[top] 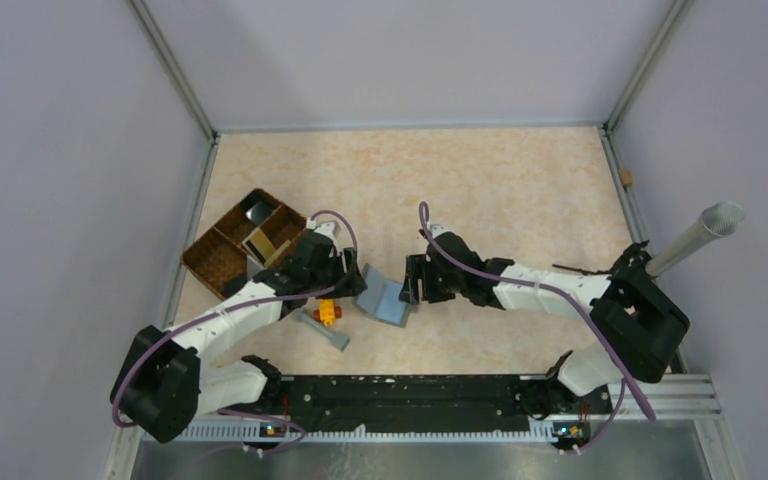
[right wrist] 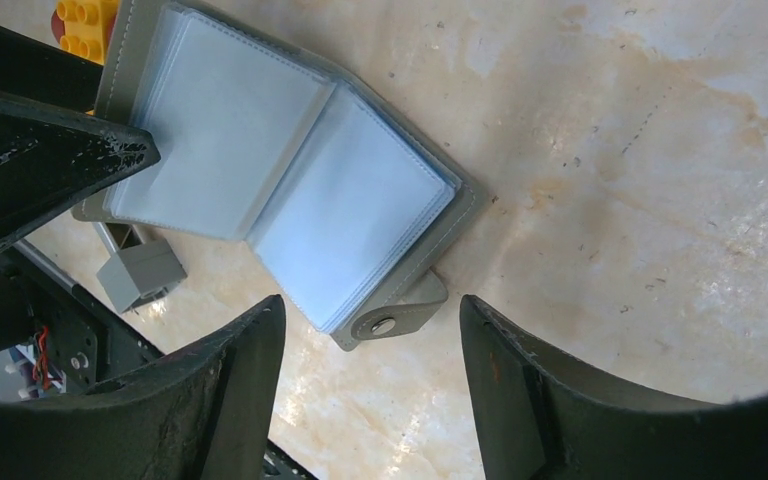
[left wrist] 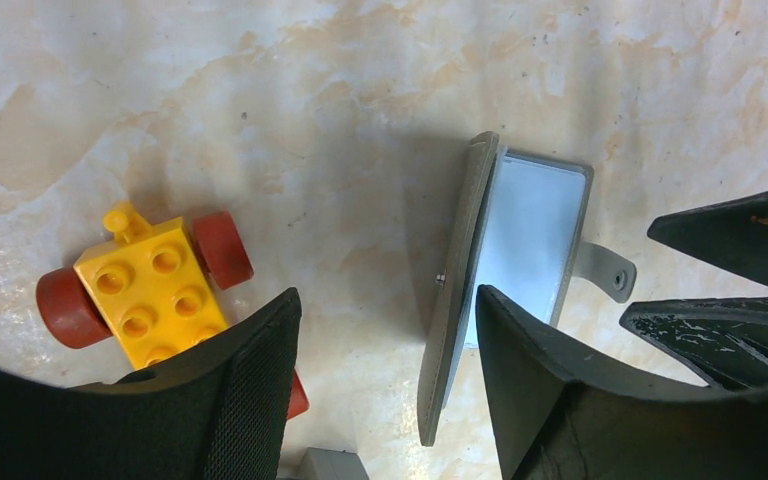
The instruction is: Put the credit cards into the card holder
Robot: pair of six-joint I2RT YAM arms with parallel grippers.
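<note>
The grey card holder (top: 385, 300) lies open on the table between both grippers, showing pale clear sleeves and a snap tab; in the left wrist view one flap (left wrist: 455, 290) stands up edge-on. My left gripper is open over it, the raised flap between or just below its fingers. My right gripper is open above the snap-tab end, with nothing seen gripped. I cannot make out separate credit cards.
A yellow brick toy (top: 327, 312) and a grey tool (top: 320, 330) lie in front of my left gripper. A divided brown basket (top: 220, 255) with items stands at the left. The back and right of the table are mostly clear.
</note>
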